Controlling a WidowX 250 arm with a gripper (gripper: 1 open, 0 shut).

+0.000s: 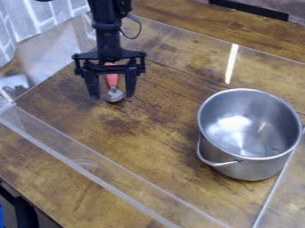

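My black gripper (111,87) hangs at the upper left, its two fingers spread apart and pointing down. Between and behind them a utensil with a red handle (111,77) and a small silver end (114,94) is at the wooden table. Whether the fingers touch it I cannot tell. A large steel pot (248,134) stands on the right.
Clear plastic walls border the work area at the left, front and right. The middle of the wooden table (155,160) is bare, as is the area toward the back right.
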